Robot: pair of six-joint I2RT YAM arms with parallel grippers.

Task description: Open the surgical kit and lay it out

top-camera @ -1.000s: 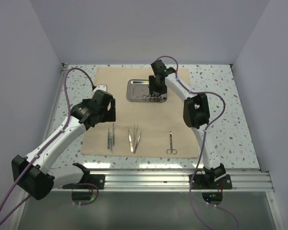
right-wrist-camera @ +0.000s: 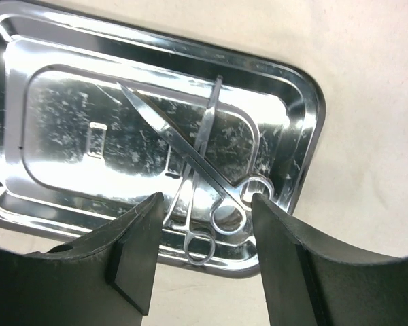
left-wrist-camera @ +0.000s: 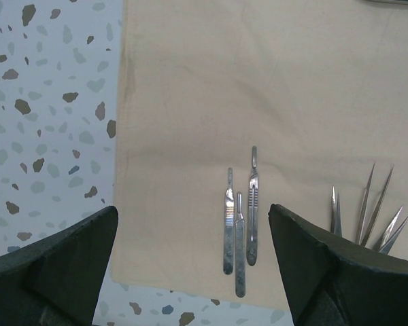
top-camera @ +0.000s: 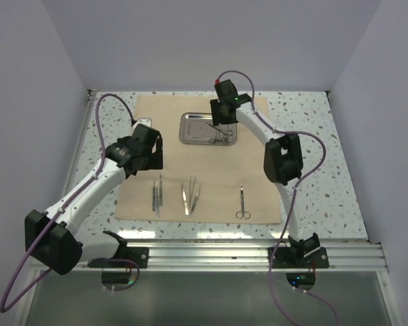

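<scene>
A steel tray (top-camera: pixel 194 129) holds two crossed pairs of scissors (right-wrist-camera: pixel 200 163) in its right half. My right gripper hangs over them, fingers apart, the scissors' rings below and between its fingers, none visibly gripped. My left gripper stands open above the cloth's left part, over three scalpel handles (left-wrist-camera: pixel 229 238) laid side by side. To their right lie several tweezers (top-camera: pixel 185 200), and farther right one pair of scissors (top-camera: pixel 242 207) lies by itself.
The beige cloth (top-camera: pixel 163 109) covers the middle of the speckled table (top-camera: pixel 326 190). Bare cloth lies between the tray and the laid-out instruments, and walls border the table.
My right gripper has risen and shifted slightly back from the tray, uncovering more of the scissors in the top view. The left arm has moved slightly down and back.
</scene>
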